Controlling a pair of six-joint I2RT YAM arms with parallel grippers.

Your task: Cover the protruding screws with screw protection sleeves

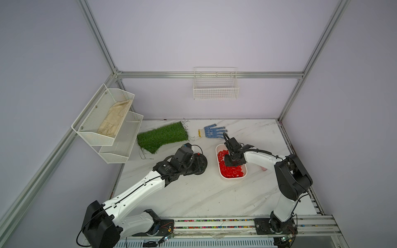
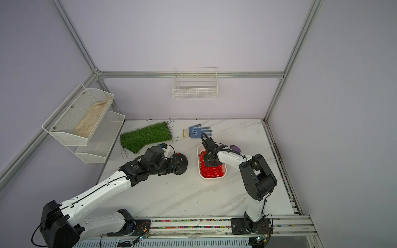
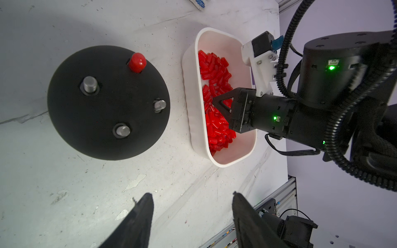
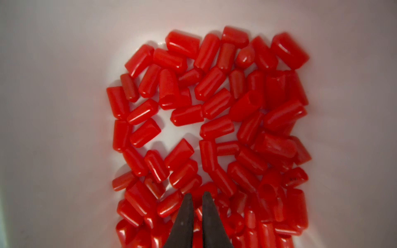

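Observation:
A black round base (image 3: 93,124) lies flat on the table with several protruding screws. A red sleeve (image 3: 137,62) covers one of them; the far-left screw (image 3: 90,84), right screw (image 3: 159,105) and near screw (image 3: 122,131) are bare metal. My left gripper is open and empty, above the table by the base. Inside the white bin, my right gripper points down among loose red sleeves (image 4: 208,155). Its fingertips stand a narrow gap apart, with red visible between or beneath them; whether they hold a sleeve is unclear.
The white bin (image 3: 193,103) stands to the right of the base, its walls around the right gripper. Behind are a green turf mat (image 1: 163,136) and a blue glove (image 1: 213,131). A purple object (image 2: 234,148) lies beyond the right arm. The table's front is clear.

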